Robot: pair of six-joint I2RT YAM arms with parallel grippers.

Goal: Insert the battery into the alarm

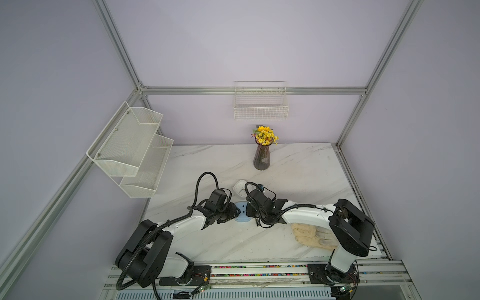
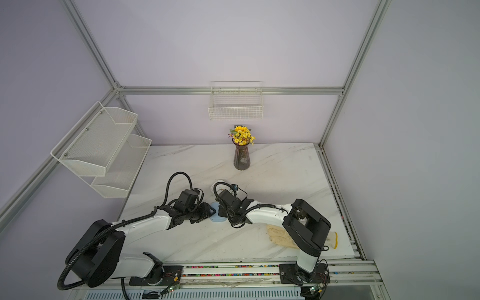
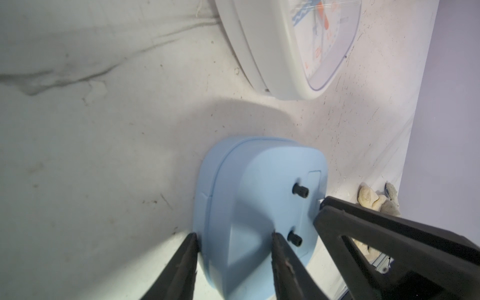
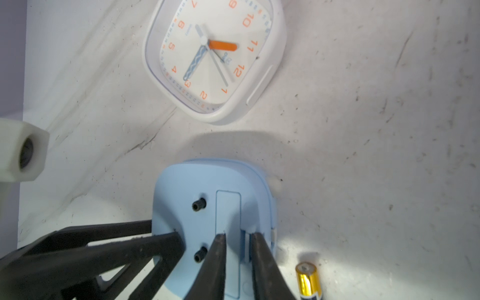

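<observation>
The blue alarm lies back-up on the table between both arms; its back shows two dark knobs and a long battery cover. My left gripper is shut on the alarm's side. My right gripper is part open, its fingertips over the cover area of the alarm's back, beside a narrow slot. A battery with a gold end lies on the table beside the alarm in the right wrist view.
A white clock lies behind the alarm. A vase of flowers stands farther back. Tan gloves lie at front right. Wire baskets hang on the walls. The table behind is mostly clear.
</observation>
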